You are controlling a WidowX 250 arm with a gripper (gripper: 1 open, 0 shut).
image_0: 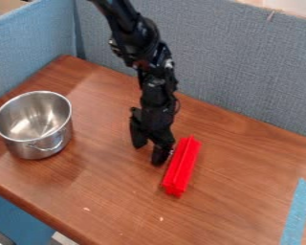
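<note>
A red bar-shaped block [183, 167] lies on the wooden table, slanting slightly. My black gripper [150, 145] is low over the table just left of the block's upper part, its fingers pointing down, with one finger close to the block. The fingers look spread apart, and nothing shows clearly held between them. Whether the near finger touches the block cannot be told.
A steel pot [35, 120] stands at the left. A light blue strip [296, 212] lies at the right edge. Padded blue-grey walls [220, 57] border the back and left. The table's front middle is clear.
</note>
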